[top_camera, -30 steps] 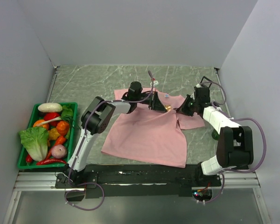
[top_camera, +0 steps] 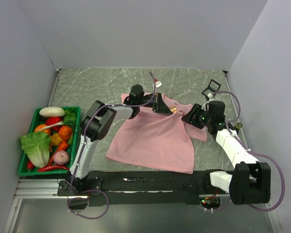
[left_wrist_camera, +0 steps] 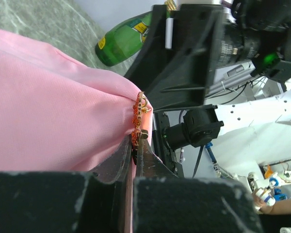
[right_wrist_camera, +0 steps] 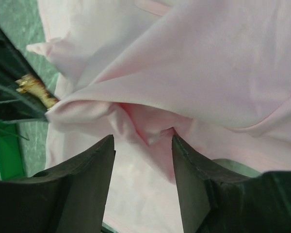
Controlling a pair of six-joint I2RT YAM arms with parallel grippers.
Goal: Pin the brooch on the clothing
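The pink garment [top_camera: 155, 138] lies spread over the table, a fold of it raised between the two arms. My left gripper is shut on the gold brooch [left_wrist_camera: 137, 119], which stands edge-on against the raised fold. Whether its pin passes through the cloth cannot be seen. In the right wrist view the brooch [right_wrist_camera: 36, 90] shows at the left, between the dark left fingers, with the fold's end touching it. My right gripper stands open beside the fold, pink cloth behind the gap and nothing held. From above, the right gripper [top_camera: 188, 118] is just right of the brooch.
A green basket of vegetables [top_camera: 78, 145] stands at the left. A black frame-like object [top_camera: 211, 87] lies at the back right. Near the right wall is a green bottle [left_wrist_camera: 123, 39]. Bare table shows behind the garment.
The right gripper has opened, and its arm has shifted slightly toward the front. The garment's right edge has drawn in a little to the left. My left gripper has moved slightly left, keeping the brooch.
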